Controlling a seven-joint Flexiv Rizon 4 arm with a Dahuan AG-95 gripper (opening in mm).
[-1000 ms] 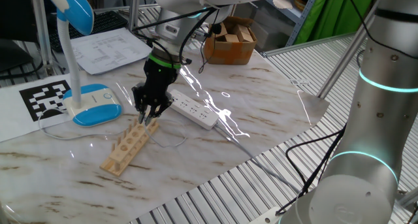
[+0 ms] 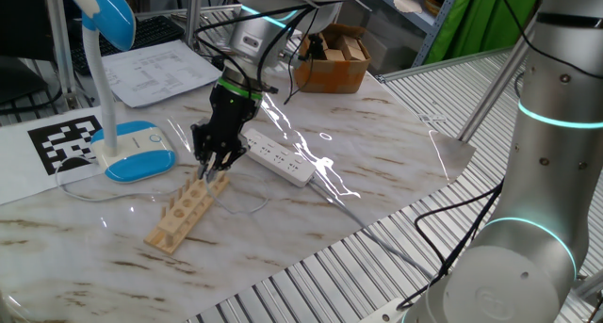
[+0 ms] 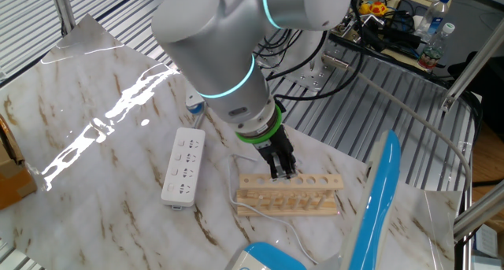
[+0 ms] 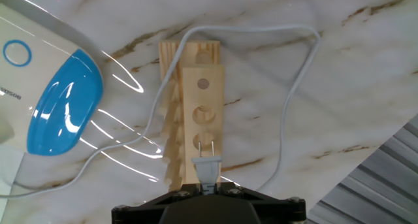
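Note:
A pale two-prong plug (image 4: 208,166) lies between the fingertips of my gripper, which looks shut on it. Its prongs point away from the gripper, over the wooden rack with round holes (image 4: 203,96). In exterior view 1 the gripper (image 2: 207,169) is low at the far end of the rack (image 2: 193,210); exterior view 2 shows the gripper (image 3: 283,175) close over the rack's top board (image 3: 256,180). A thin white cable (image 4: 285,113) loops around the rack towards the blue-and-white lamp base (image 4: 65,106). Whether the plug touches the wood, I cannot tell.
Beside the gripper lies a white power strip (image 2: 280,157), its sockets facing up. The desk lamp (image 2: 137,153) stands left of the rack. A cardboard box (image 2: 332,64) sits at the back. Marble tabletop in front of the rack is clear.
Over the last second the gripper has shifted only slightly at the rack's far end. Rack, lamp and power strip have stayed in place.

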